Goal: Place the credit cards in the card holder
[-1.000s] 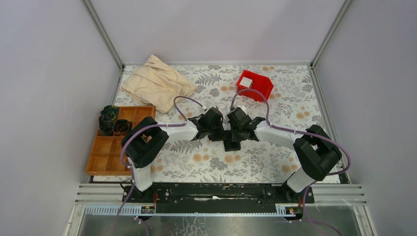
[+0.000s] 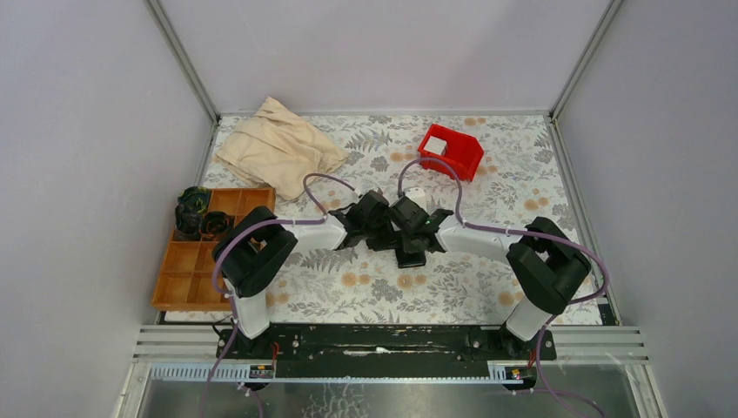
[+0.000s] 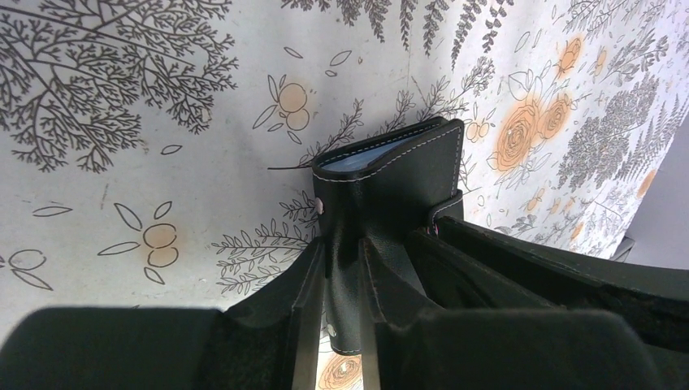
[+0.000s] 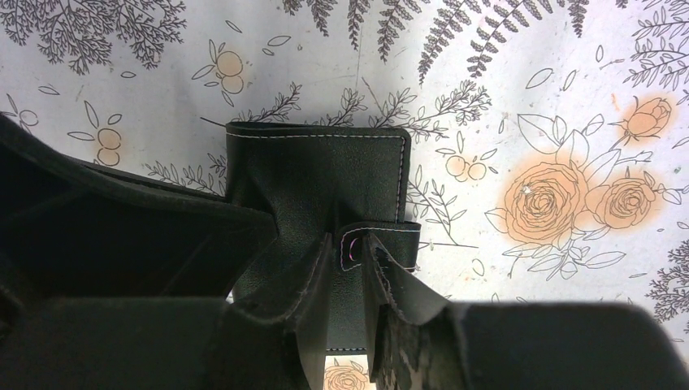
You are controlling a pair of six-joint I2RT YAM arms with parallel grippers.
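The black card holder [image 2: 411, 259] lies flat on the table, partly covered by my grippers from above. Its open top edge [image 3: 382, 154] in the left wrist view shows a pale bluish layer inside; whether that is a card or a sleeve is unclear. My left gripper is at the holder's left edge, its fingers a little apart. At the closure strap [image 4: 390, 241] with its snap, my right gripper has a narrow gap between its fingertips. Contact with the leather cannot be judged. No loose credit card is recognisable.
A red bin [image 2: 466, 155] with a white block [image 2: 436, 145] stands at the back right. Back left lies a beige cloth [image 2: 277, 144], beside a wooden compartment tray [image 2: 178, 286]. Both grippers are crowded close together; the front table area is clear.
My right gripper has shifted left over the holder, closer to the left one. The left arm has hardly moved, and the holder stays in place.
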